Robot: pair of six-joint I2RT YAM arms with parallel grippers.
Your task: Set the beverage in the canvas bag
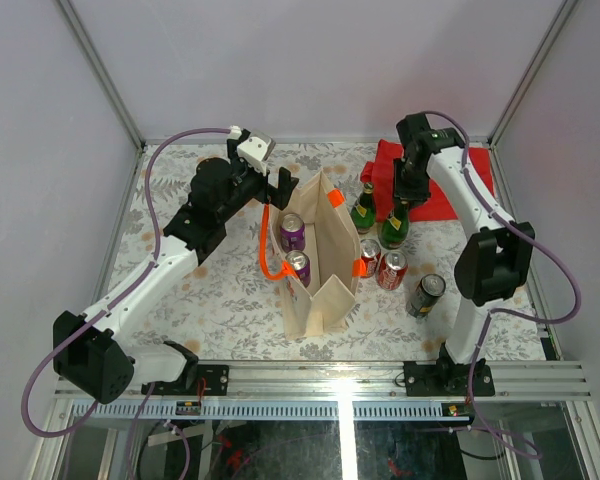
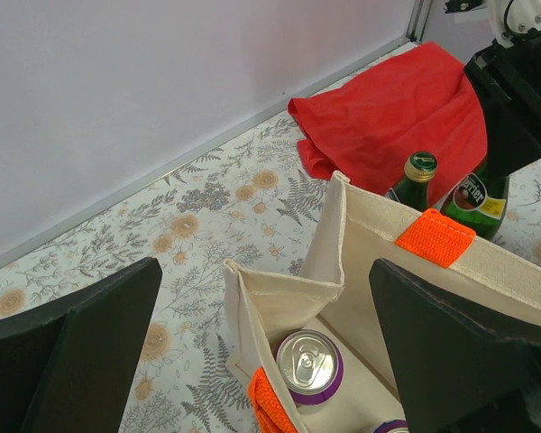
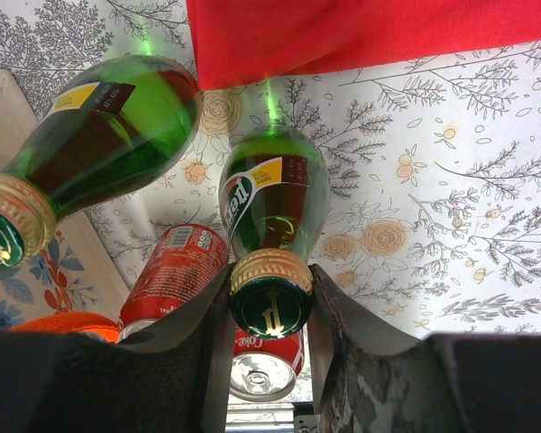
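The open canvas bag (image 1: pixel 330 245) stands mid-table, with two purple cans (image 1: pixel 292 232) inside along its left side. My left gripper (image 1: pixel 283 188) hangs open and empty above the bag's back end. Right of the bag stand two green bottles: one is close to the bag (image 1: pixel 364 210), the other (image 1: pixel 393 228) is under my right gripper. In the right wrist view, the fingers (image 3: pixel 203 329) flank this second bottle's gold-rimmed cap (image 3: pixel 271 298); whether they press on it is unclear. From above, the arm partly covers its neck.
Two red cans (image 1: pixel 391 269) stand between the bottles and the table's front, beside the bag. A dark can (image 1: pixel 426 295) is farther right. A red cloth (image 1: pixel 435 205) lies behind the bottles. The table left of the bag is clear.
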